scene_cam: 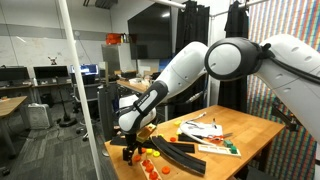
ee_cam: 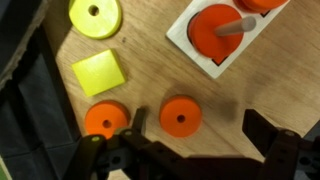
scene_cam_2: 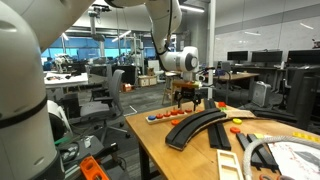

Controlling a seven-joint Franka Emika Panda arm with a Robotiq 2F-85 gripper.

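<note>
In the wrist view an orange disc (ee_cam: 181,116) with a small centre hole lies on the wooden table, between the spread fingers of my gripper. The gripper is open and holds nothing. Left of that disc sits a second orange disc (ee_cam: 107,119), close to the left finger. A yellow square (ee_cam: 98,73) and a yellow round piece (ee_cam: 96,14) lie farther up. At the top, a white peg board (ee_cam: 213,65) carries red-orange pieces, one on a wooden peg (ee_cam: 236,27).
Black curved track pieces (scene_cam_2: 197,124) lie beside the work area. A white tray (scene_cam_2: 229,163) and more loose parts occupy the table (scene_cam_2: 170,151) farther along. Black material (ee_cam: 35,110) borders the left of the wrist view.
</note>
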